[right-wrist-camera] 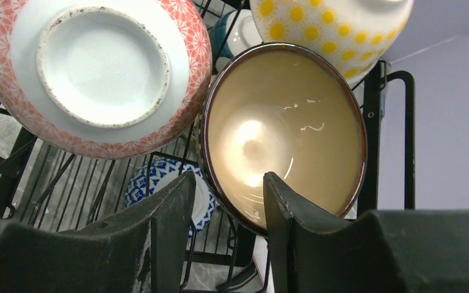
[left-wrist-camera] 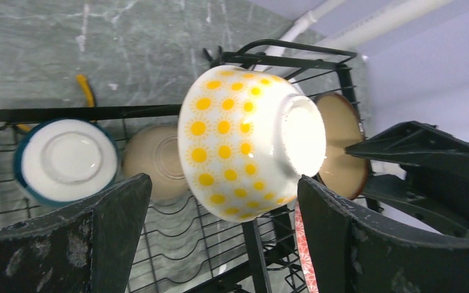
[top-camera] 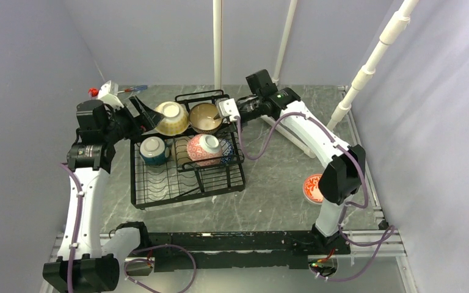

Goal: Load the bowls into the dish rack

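Observation:
The black rack [top-camera: 189, 195] holds a yellow-dotted bowl [left-wrist-camera: 232, 146], a brown bowl [right-wrist-camera: 287, 140], a pink-patterned bowl [right-wrist-camera: 98, 73], a teal bowl [top-camera: 153, 151], a blue-patterned bowl [right-wrist-camera: 137, 186] and a tan bowl [left-wrist-camera: 152, 159]. My left gripper stands open, empty, beside the dotted bowl. My right gripper is part open at the near rim of the brown bowl, its fingertips either side of that rim; whether they touch it is unclear.
An orange-patterned bowl [top-camera: 313, 188] sits on the counter at right, partly under the right arm. White poles stand at the back and right. The rack's front-left section is clear, as is counter right of the rack.

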